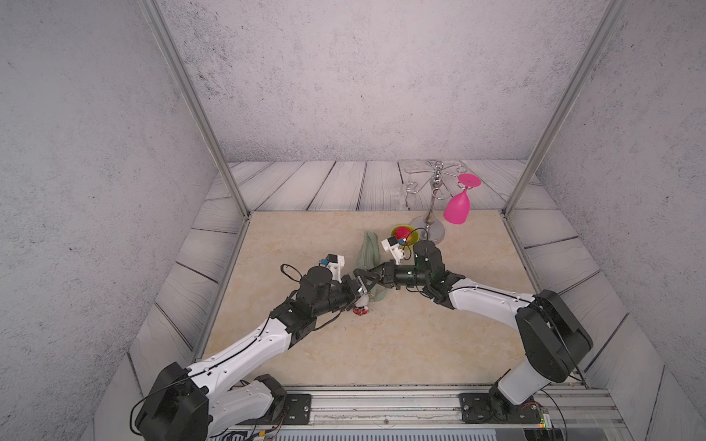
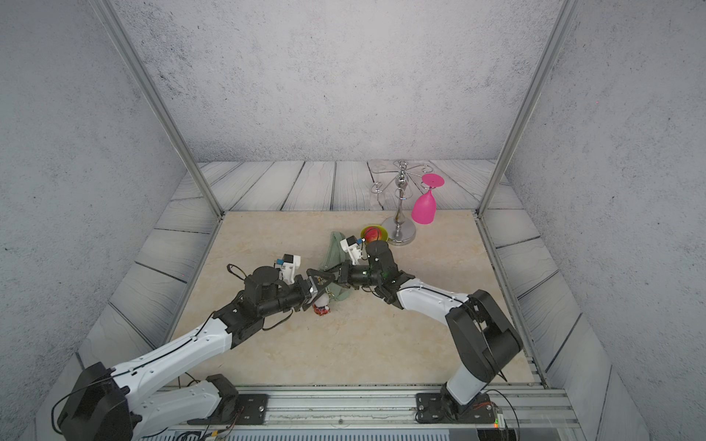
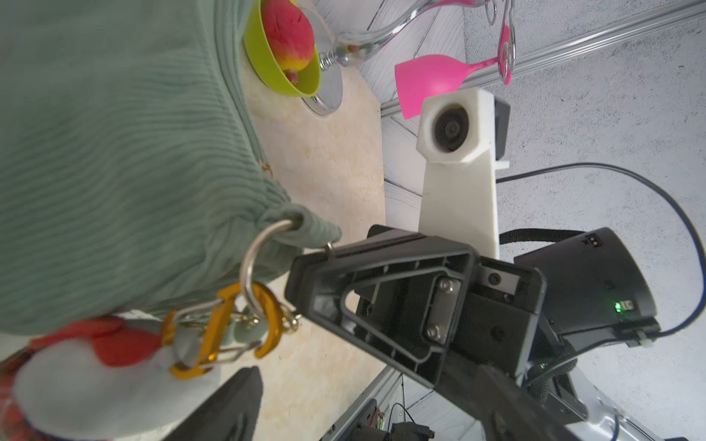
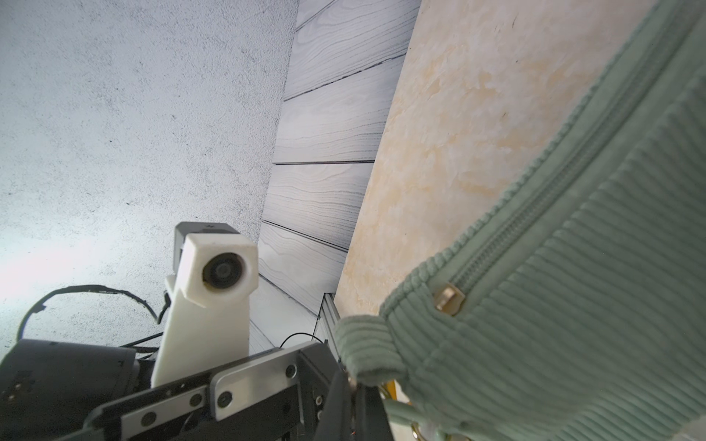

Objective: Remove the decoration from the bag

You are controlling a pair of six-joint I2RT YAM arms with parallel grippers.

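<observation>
The green corduroy bag [image 4: 588, 294] fills much of both wrist views. At its corner a fabric tab holds a metal ring [image 3: 250, 257]. A gold carabiner [image 3: 214, 334] hangs from that ring, and the red and white plush decoration [image 3: 95, 386] lies below it against the bag. My right gripper is shut at the ring, whose far side runs behind its fingertips [image 3: 301, 283]. Facing it, my left gripper stands open, one blurred finger [image 3: 246, 400] just in front of the decoration and carabiner. From above, the two grippers hide the carabiner.
Behind the bag stands a yellow-green bowl [image 3: 264, 58] with a red fruit. A metal stand [image 1: 432, 198] with a hanging pink goblet [image 1: 457, 208] is at the back right. The left and front of the table [image 1: 412, 345] are clear.
</observation>
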